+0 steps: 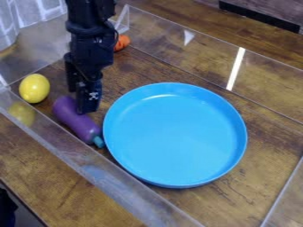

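Observation:
My black gripper (84, 91) points down from the top left over a purple eggplant (77, 120), its fingertips just above or beside the eggplant's upper end, open. A yellow lemon-like object (34, 88) lies to its left. A large blue plate (175, 135) fills the middle right. Whether the fingers touch the eggplant I cannot tell.
An orange object (120, 42), perhaps a carrot, lies behind the arm. Clear walls run along the left and front of the wooden surface (201, 58). The back right is clear.

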